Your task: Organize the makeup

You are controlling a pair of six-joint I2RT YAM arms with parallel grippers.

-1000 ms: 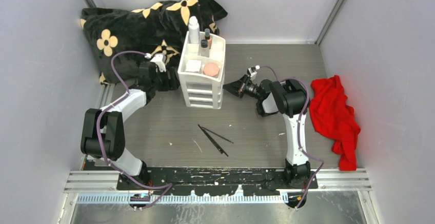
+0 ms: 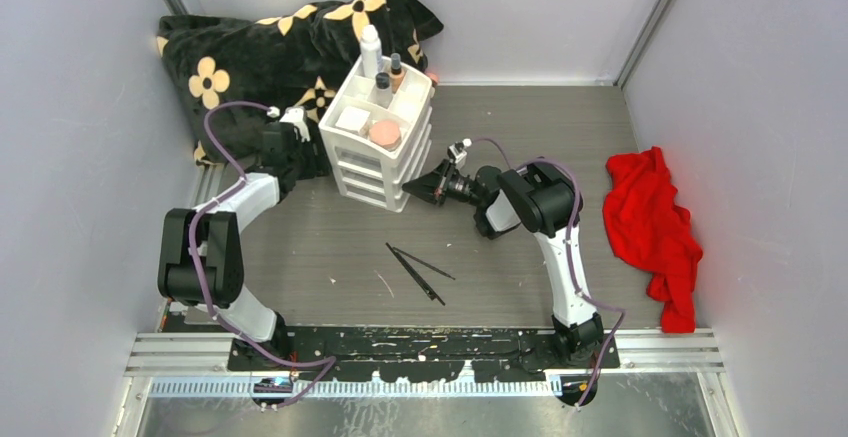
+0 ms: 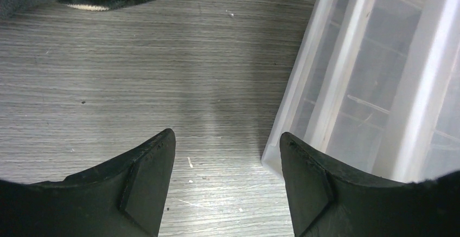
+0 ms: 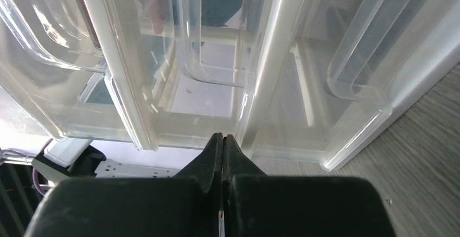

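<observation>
A white drawer organizer [image 2: 364, 175] stands turned at an angle near the back, with clear drawers. In its top tray are a white bottle [image 2: 371, 52], a dark-capped bottle [image 2: 383, 91], an orange-toned bottle [image 2: 397, 73], a white box [image 2: 353, 120] and a round pink item [image 2: 385, 134]. My left gripper is open beside the organizer's left side, nothing between its fingers. Against the organizer's front right corner sits my right gripper, shut, with nothing showing between its fingertips. Two dark pencils [image 2: 415, 274] lie crossed on the floor in front.
A dark floral pillow [image 2: 250, 77] leans behind the organizer and the left gripper. A red cloth [image 2: 650, 227] lies at the far right. The grey floor [image 2: 530, 122] behind the right arm is clear.
The organizer has shifted left and turned, its contents riding along upright. My right gripper has moved left with it, staying shut. My left gripper has drawn slightly left. The pencils have not moved.
</observation>
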